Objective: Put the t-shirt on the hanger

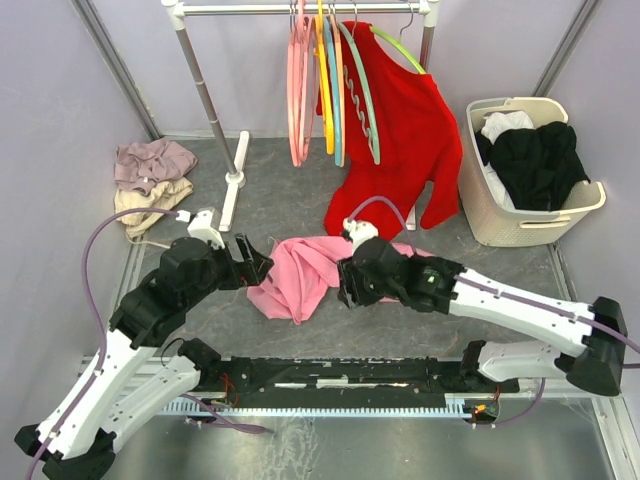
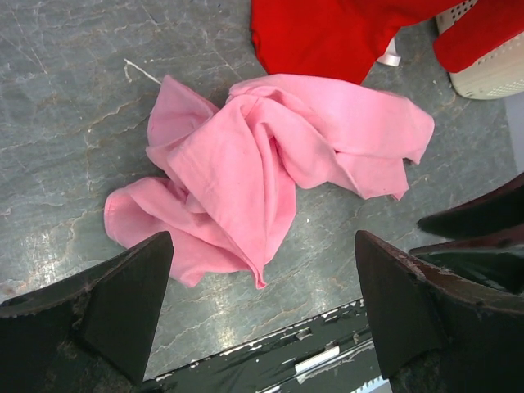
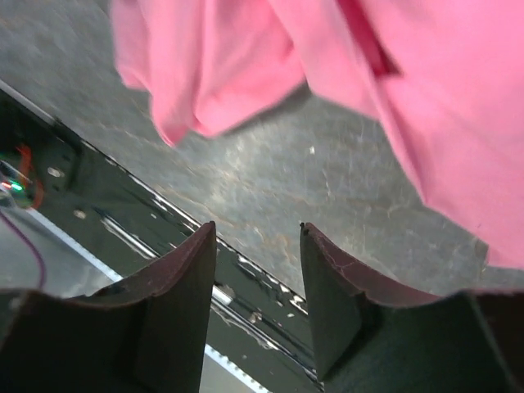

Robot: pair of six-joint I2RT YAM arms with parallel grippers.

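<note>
A pink t-shirt (image 2: 237, 155) lies crumpled on the grey floor, with folds bunched at its left part and a flatter end to the right. In the top view my left gripper (image 1: 258, 262) stands open at the shirt's left edge, holding nothing. My right gripper (image 1: 348, 292) hovers above the middle of the shirt, hiding part of it; its fingers (image 3: 176, 303) are spread, with bare floor showing between them. Pink hangers (image 1: 296, 90) hang at the left of the row, beside yellow, blue and green ones (image 1: 358, 95), all without clothes.
A red garment (image 1: 395, 130) hangs from a light green hanger on the rack's rail (image 1: 250, 10), its lower end near the shirt. A laundry basket (image 1: 520, 232) with black and white clothes stands at right. Folded clothes (image 1: 150, 170) lie at left.
</note>
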